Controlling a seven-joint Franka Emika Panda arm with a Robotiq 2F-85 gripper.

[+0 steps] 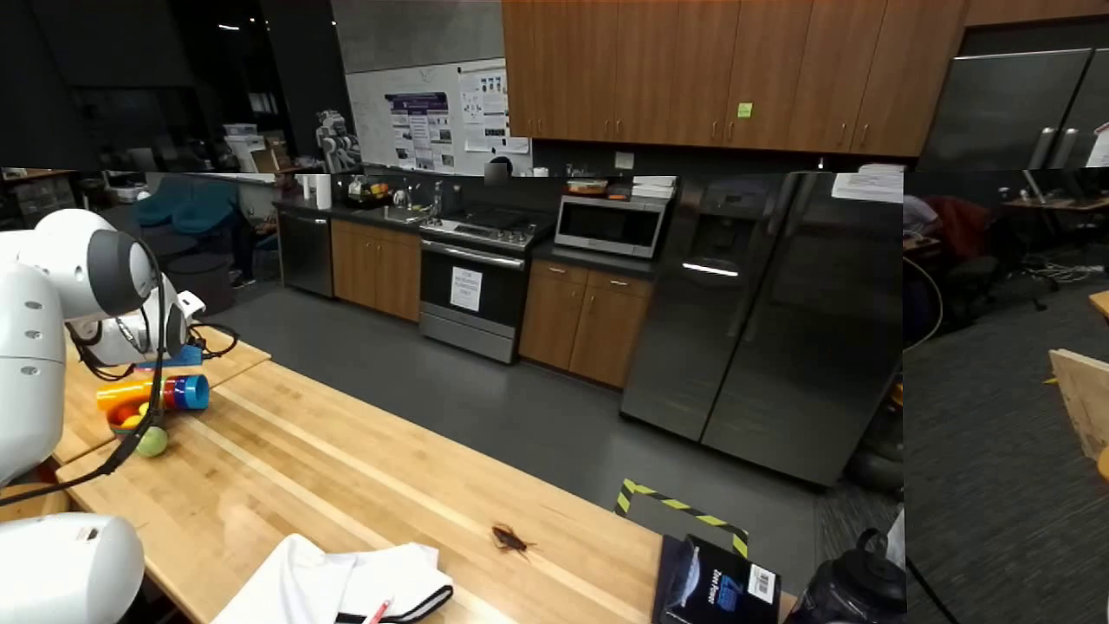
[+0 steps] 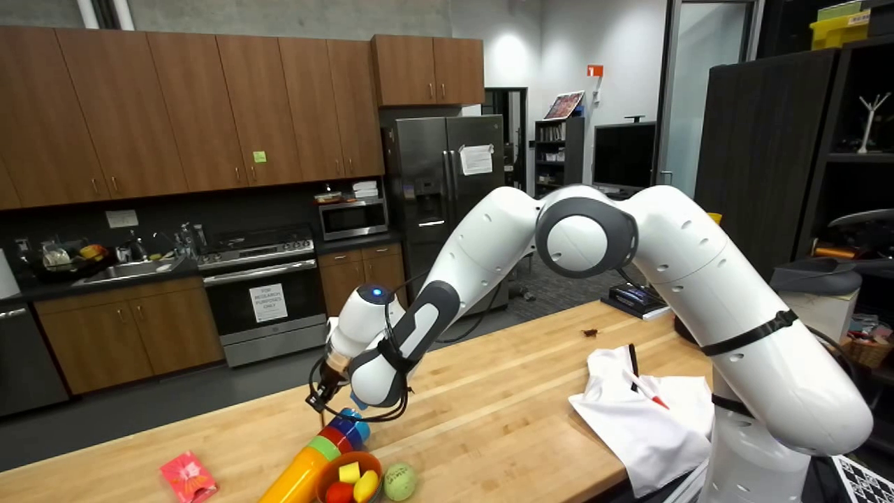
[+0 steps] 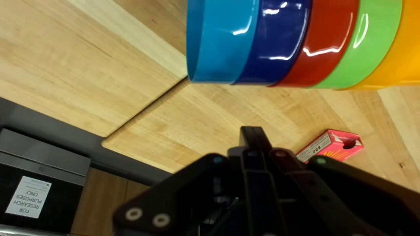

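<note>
My gripper is shut with nothing visible between its fingers, above the wooden table. In exterior view 2 the gripper is small and partly masked by cables, behind the row of cups. Lying on their side, the nested cups show light blue, dark blue, red, green and orange bands, apart from the fingertips in the wrist view. A pink-red packet lies flat on the table. Beside the cups is a bowl with red and yellow pieces, and a green ball next to it.
White cloth with a red-tipped pen lies near the arm's base. A dark insect-like item and a black box are farther along the table. Its middle is clear. Exterior view 1 is torn, its lower part shifted sideways.
</note>
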